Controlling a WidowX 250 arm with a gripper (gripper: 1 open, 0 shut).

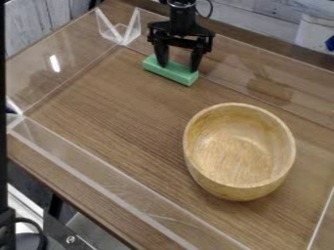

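Note:
My black gripper [181,39] is at the top centre, open, with its dark fingers standing just over a green rectangular block [170,71] that lies on the wooden table. The fingers partly hide the back of the block; whether they touch it is hard to tell.
A large light wooden bowl [239,151] sits at the lower right. A clear, angular plastic object [117,27] stands at the upper left. White objects are at the far top right and top left edges. The middle and left of the table are clear, and dark cables show at the lower left.

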